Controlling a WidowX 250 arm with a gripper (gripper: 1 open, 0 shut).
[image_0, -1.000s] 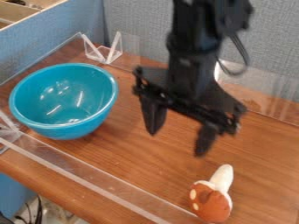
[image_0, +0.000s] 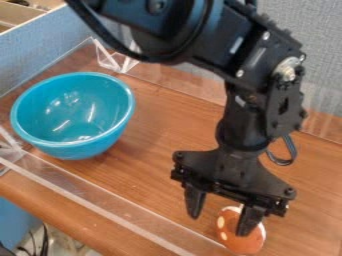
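My black gripper (image_0: 219, 212) hangs low over the wooden table at the lower right, its fingers parted. The right finger reaches over a small orange and white object (image_0: 241, 234), covering part of it; the left finger stands to its left. Whether it touches the object I cannot tell. A turquoise bowl (image_0: 74, 110) sits at the left of the table, apart from the gripper.
A clear plastic strip runs along the table's near left side, with cables and a blue item below it at the lower left. A grey panel (image_0: 301, 70) closes off the back. The table between bowl and gripper is clear.
My gripper has moved down and toward the front, from above the middle of the table to over the orange and white object. The bowl has stayed in place.
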